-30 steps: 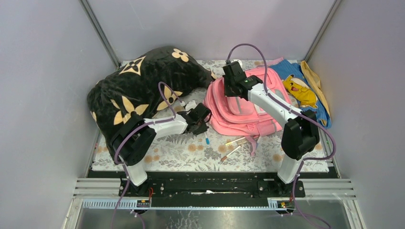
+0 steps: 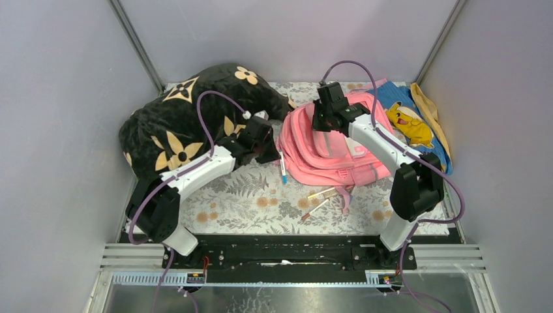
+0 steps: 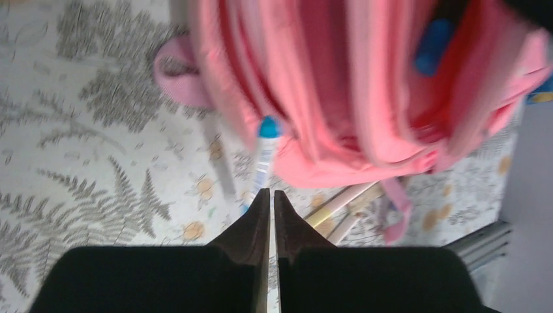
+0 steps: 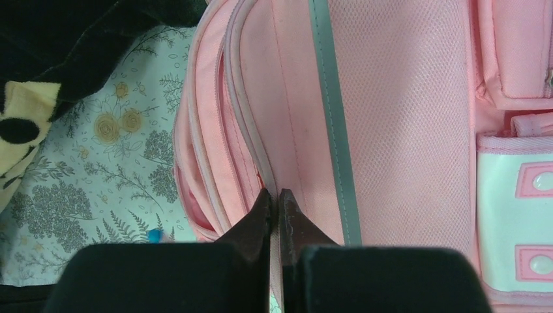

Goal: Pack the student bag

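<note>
The pink bag lies on its back, its openings facing left. My right gripper is shut on the bag's fabric edge; in the right wrist view the grey piping runs down between its fingertips. A white marker with blue ends is falling free of my left gripper, close to the bag's lower left edge. In the left wrist view the marker stands clear of the table, its shadow apart from it, and its far end reaches the bag's edge. A small blue thing shows blurred against the red inside of the bag.
Below the bag lie several slim pens or brushes and a pink strap. The black flowered cushion fills the left back, and a blue and yellow Pikachu cloth lies at the right. The front left of the table is clear.
My left gripper has moved slightly left and up. The right gripper has moved slightly right, still at the bag's edge.
</note>
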